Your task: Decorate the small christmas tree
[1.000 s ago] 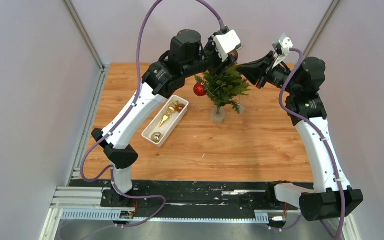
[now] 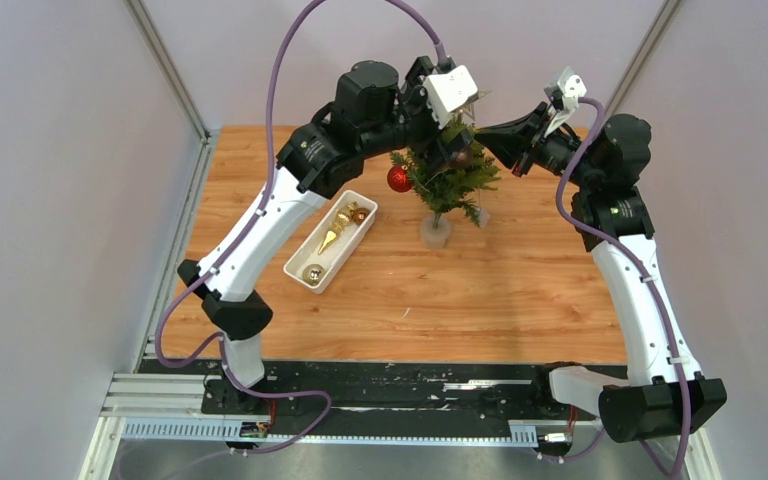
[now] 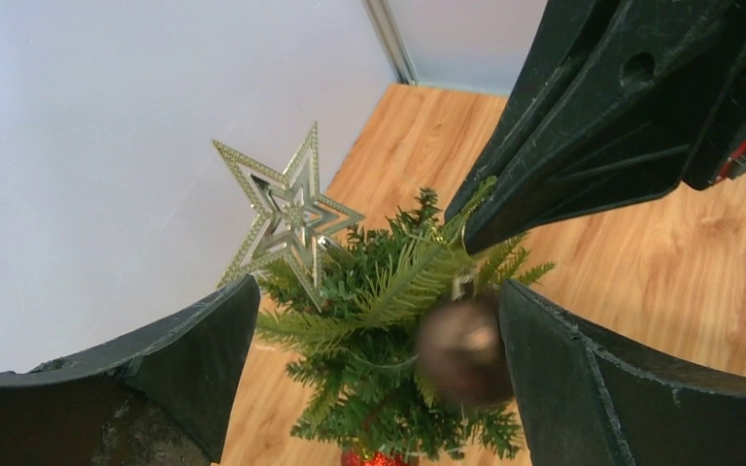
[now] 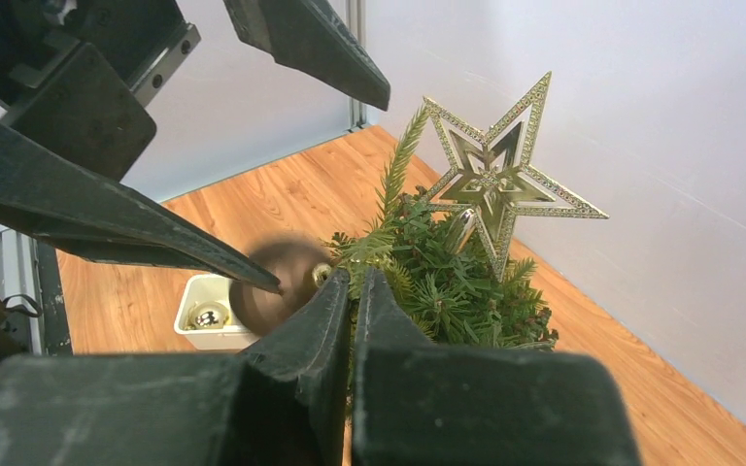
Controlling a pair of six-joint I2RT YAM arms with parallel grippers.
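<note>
The small green Christmas tree [image 2: 450, 185] stands on the table with a gold star [image 3: 291, 214] at its top and a red ball [image 2: 399, 179] on its left side. A brown ball [image 3: 461, 349], blurred, hangs at a branch just below my right gripper, its cap up and a thin gold loop near the sprig. That gripper is shut, with the green branch tip [image 3: 484, 197] pinched at its fingertips. Spread around the tree's upper part and the brown ball, my left gripper is open, gripping nothing.
A white tray [image 2: 302, 278] left of the tree holds several gold and brown ornaments. Both grippers are very close together over the tree. The table's front and right side [image 2: 520, 300] are clear.
The left gripper has opened and shifted slightly left. The brown ball, previously up at the left gripper, is now lower, against the tree. The right arm has stayed put.
</note>
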